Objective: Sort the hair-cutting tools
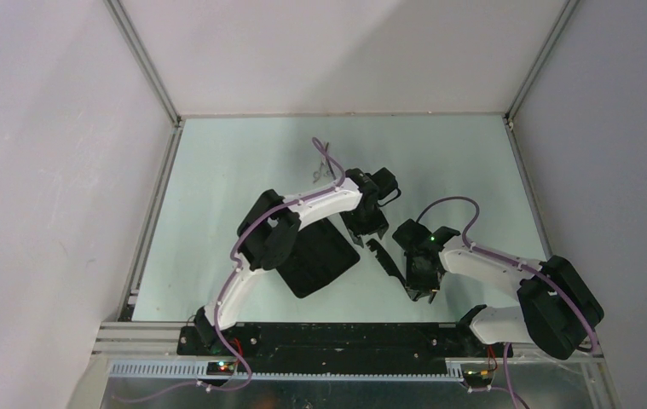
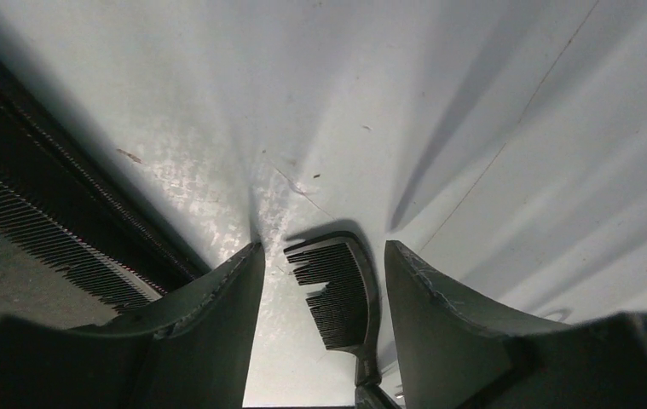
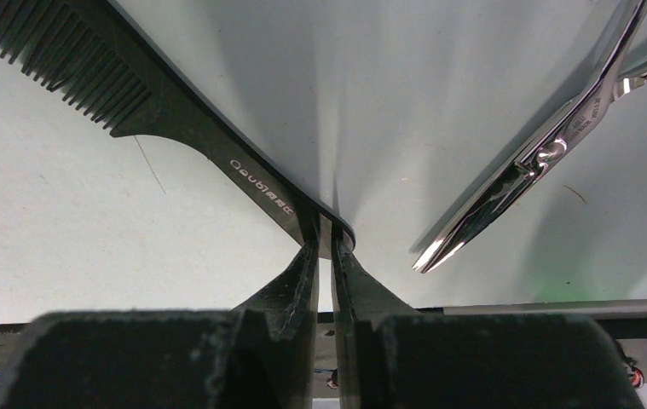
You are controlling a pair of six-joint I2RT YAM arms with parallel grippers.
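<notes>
A black comb (image 1: 384,260) lies on the white table between my grippers. In the left wrist view its toothed head (image 2: 337,290) sits below the open fingertips of my left gripper. My right gripper has its fingertips narrowly apart over the tail end of the comb (image 3: 217,162); whether they grip it I cannot tell. Silver scissors (image 3: 558,141) lie just right of that comb in the right wrist view. A flat black square pad lies left of the comb, another black comb on it.
Further thin tools (image 1: 321,166) lie at the back middle, partly hidden by the left arm's cable. The back right and far left of the table are clear. Rails and walls border the table.
</notes>
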